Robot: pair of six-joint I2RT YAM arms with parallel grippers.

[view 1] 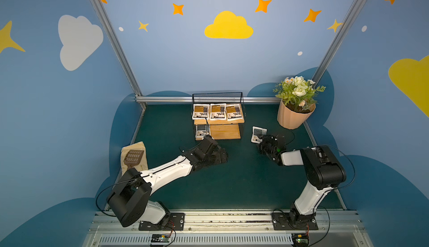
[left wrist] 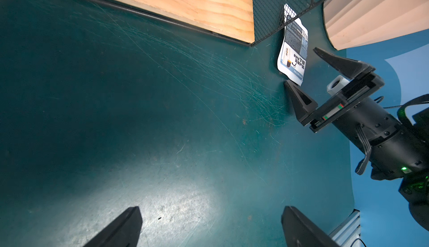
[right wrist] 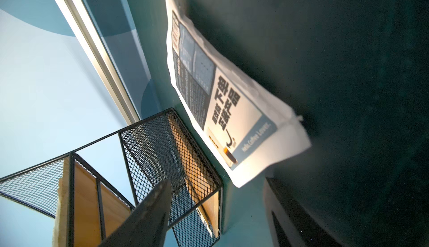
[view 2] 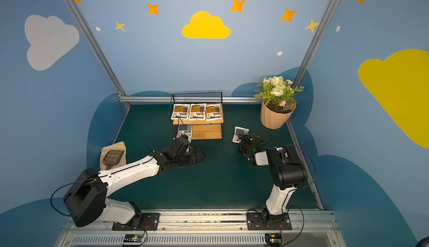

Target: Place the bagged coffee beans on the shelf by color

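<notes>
A white coffee bag with a blue-grey label lies flat on the dark green table, right of the shelf. My right gripper is just in front of the bag's near end, fingers apart, nothing between them. In the left wrist view the same bag shows beside the right gripper's spread fingers. My left gripper stands open and empty over the table in front of the shelf. On the shelf's upper board three bags with brown-yellow labels sit in a row. One blue-grey bag is at the lower board's left end.
The lower board is bare to the right of its bag. Black mesh walls close the shelf's sides. A flower pot stands at the back right; a beige sack lies at the left. The front of the table is clear.
</notes>
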